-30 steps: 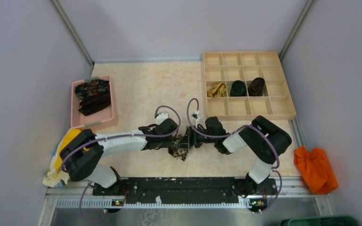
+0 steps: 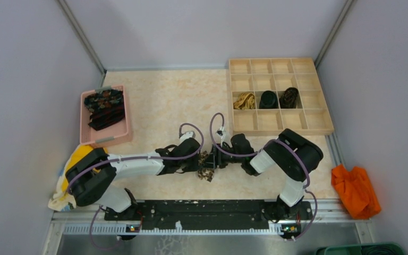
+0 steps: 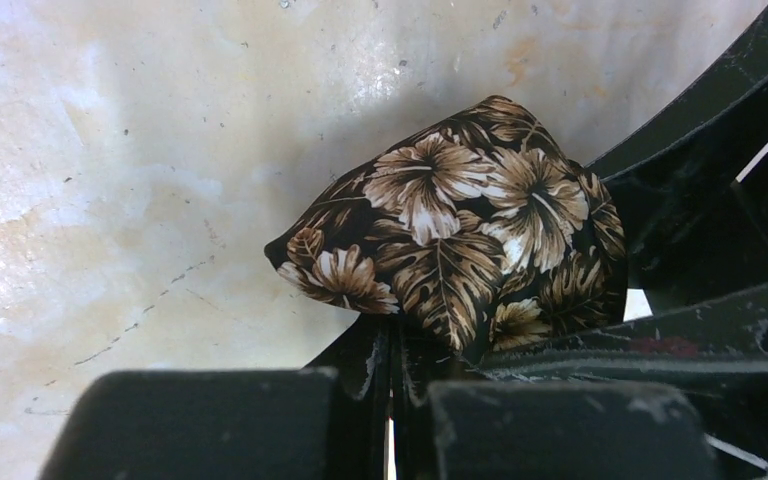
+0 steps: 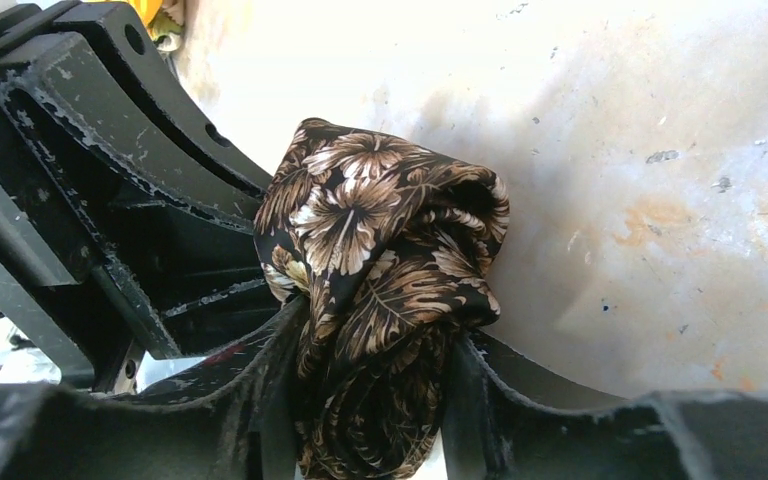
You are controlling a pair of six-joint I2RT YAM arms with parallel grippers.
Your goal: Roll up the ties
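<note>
The black tie with brown and cream flowers (image 2: 206, 174) lies in a small folded bundle at the front middle of the table, partly hidden under both grippers. My left gripper is shut, its fingertips at the near edge of the tie (image 3: 440, 230); no cloth shows clearly between them. Opposite it, the fingers of my right gripper stand apart on both sides of the bundled tie (image 4: 360, 215). The cloth fills that gap, and whether they clamp it cannot be told. In the top view the left gripper (image 2: 197, 162) and right gripper (image 2: 212, 160) almost meet.
A wooden compartment tray (image 2: 240, 125) at back right holds a gold tie (image 2: 244, 101), a dark green roll (image 2: 268, 99) and a dark roll (image 2: 289, 98). Dark patterned ties (image 2: 106, 109) lie in a pink basket (image 2: 128, 119) at left. The table's back middle is clear.
My left gripper has shifted slightly right and toward the front. The tie's visible part looks narrower and sits a little further right. The right arm has moved slightly left.
</note>
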